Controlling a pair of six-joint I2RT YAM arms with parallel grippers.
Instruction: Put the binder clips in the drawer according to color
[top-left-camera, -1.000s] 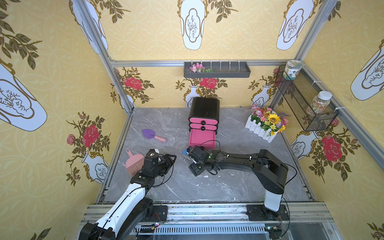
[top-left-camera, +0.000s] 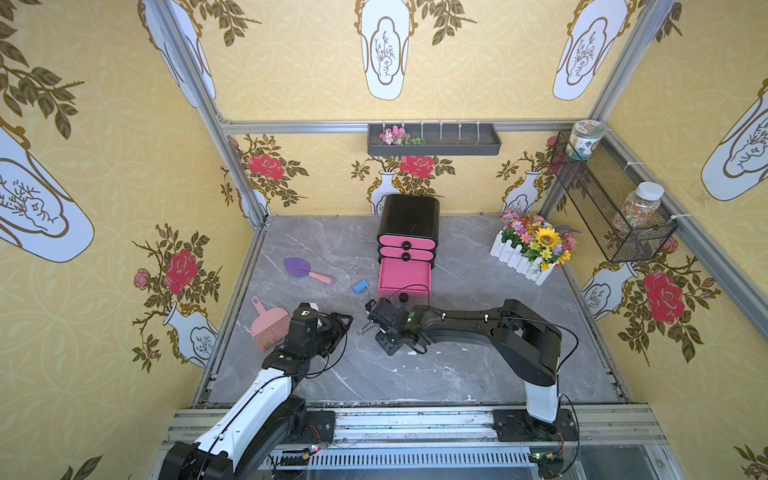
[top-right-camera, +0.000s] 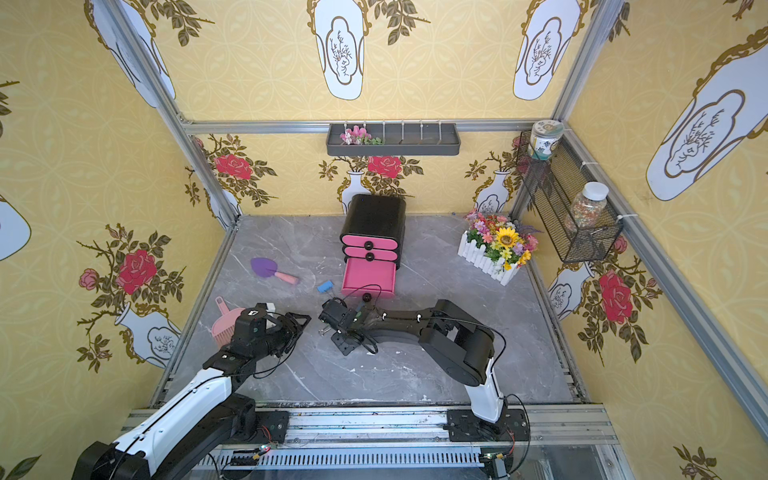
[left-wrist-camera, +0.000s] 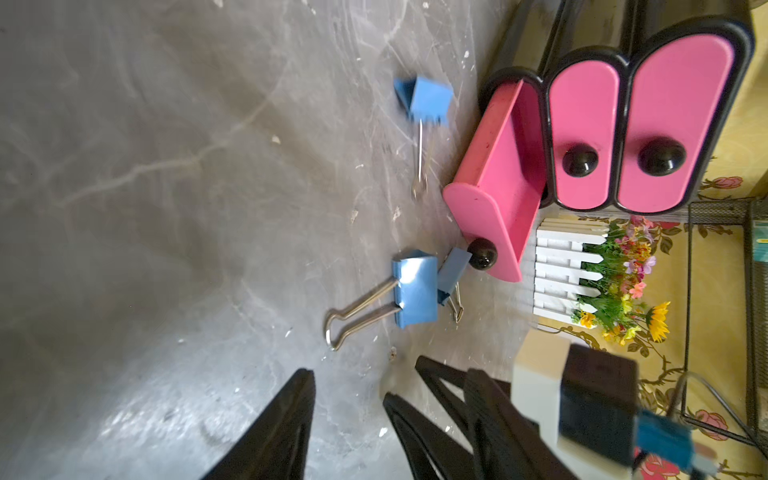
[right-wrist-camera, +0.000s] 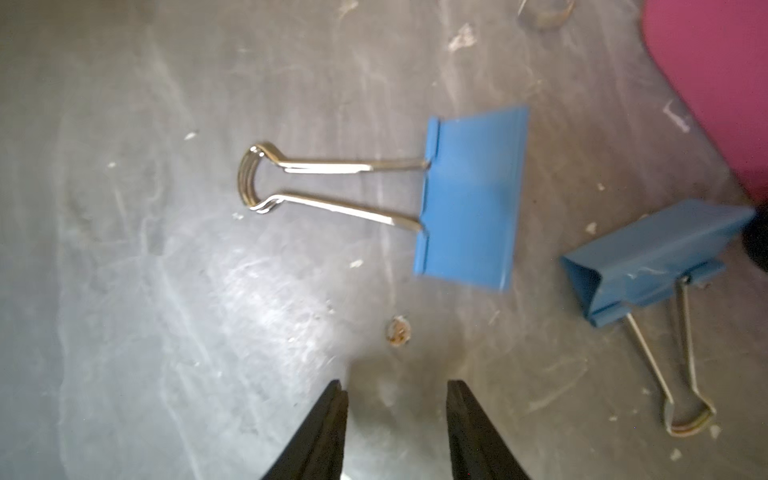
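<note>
Blue binder clips lie on the grey table: a larger (left-wrist-camera: 414, 292) and a smaller (left-wrist-camera: 454, 268) near the pink drawer (left-wrist-camera: 492, 208), another (left-wrist-camera: 424, 100) farther off beside it. My left gripper stands open at the left of them, nothing seen between its fingers. My right gripper is low over the table beside the larger clip (right-wrist-camera: 472, 196) and smaller clip (right-wrist-camera: 656, 256); its fingertips show a gap with bare table visible, and whether anything is held farther back is hidden.
The drawer unit (top-left-camera: 408, 216) stands at the back centre, bottom drawer out. A flower box (top-left-camera: 520, 260) is right of it. A purple trowel (top-left-camera: 297, 267) and pink dustpan (top-left-camera: 268, 328) lie at the left.
The right arm has shifted left and slightly toward the front, and a blue clip by the drawer has moved back and left. The left gripper has moved only slightly.
</note>
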